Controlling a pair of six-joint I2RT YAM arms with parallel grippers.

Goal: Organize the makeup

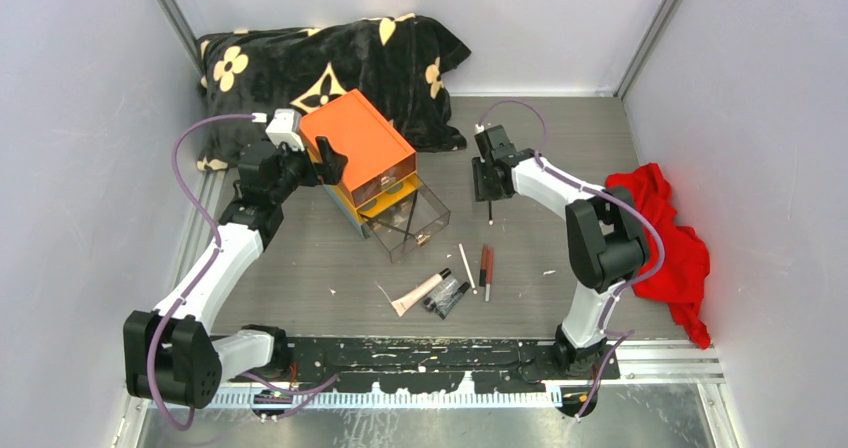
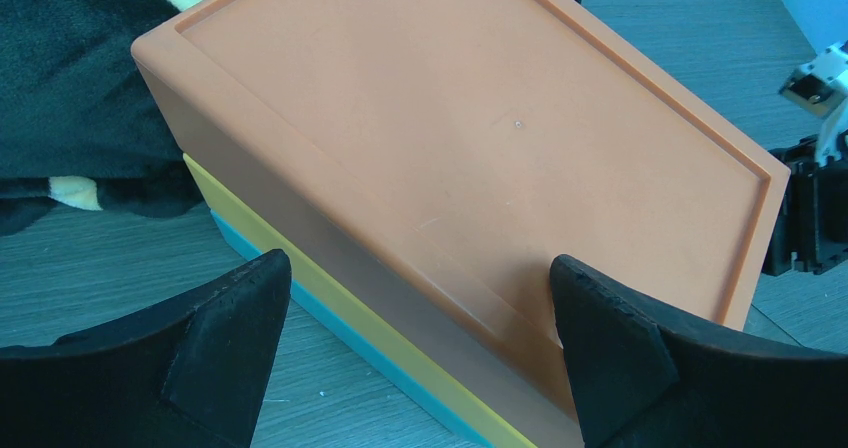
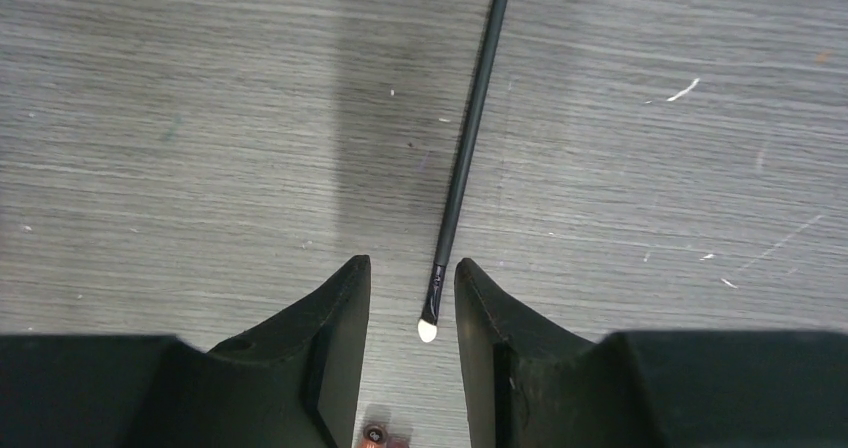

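An orange-topped drawer organizer [image 1: 355,138] has a clear lower drawer [image 1: 420,230] pulled out with dark sticks inside. My left gripper stands open at the organizer's top edge, one finger against it. My right gripper is open over a thin black stick [image 3: 465,148] lying on the floor, its white-tipped end between the fingers in the view. A cream tube [image 1: 415,293], dark tubes [image 1: 450,298], a white pencil [image 1: 467,266] and reddish tubes [image 1: 488,268] lie in front of the organizer.
A black patterned blanket [image 1: 260,68] lies behind the organizer. A red cloth [image 1: 675,258] is at the right wall. Bare floor [image 1: 560,128] is free at the back right.
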